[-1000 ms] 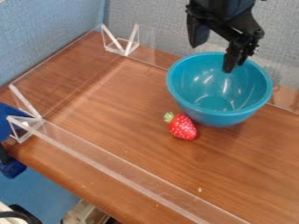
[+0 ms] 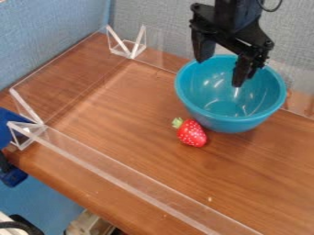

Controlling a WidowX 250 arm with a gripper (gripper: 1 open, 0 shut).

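Observation:
A turquoise bowl [image 2: 230, 101] sits on the wooden table toward the back right. A red toy strawberry [image 2: 192, 135] with a green top lies on the wood just in front of the bowl, to its lower left. My black gripper [image 2: 219, 62] hangs above the back of the bowl, open, its fingers pointing down with nothing visible between them.
Clear plastic rails with white brackets [image 2: 26, 133] run along the table's edges. A blue object [image 2: 10, 170] is at the left beside the table. The left and front of the wooden table [image 2: 110, 110] are clear.
My gripper has come slightly lower and a little left over the bowl. The bowl and strawberry have not moved.

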